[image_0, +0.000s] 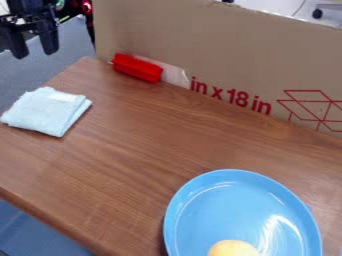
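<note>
My black gripper (32, 40) hangs at the top left, above and behind a folded pale blue cloth (47, 110), its two fingers apart with nothing seen between them. The cloth lies at the left edge of the wooden table (174, 140). A red oblong object (138, 68) lies against the cardboard at the back. At the front right a blue plate (214, 210) holds a pale yellow round item (233, 249), cut off by the frame's bottom edge.
A large cardboard wall (241, 50) printed "in x 18 in" runs along the table's back. The middle of the table is clear. Grey floor shows beyond the left edge.
</note>
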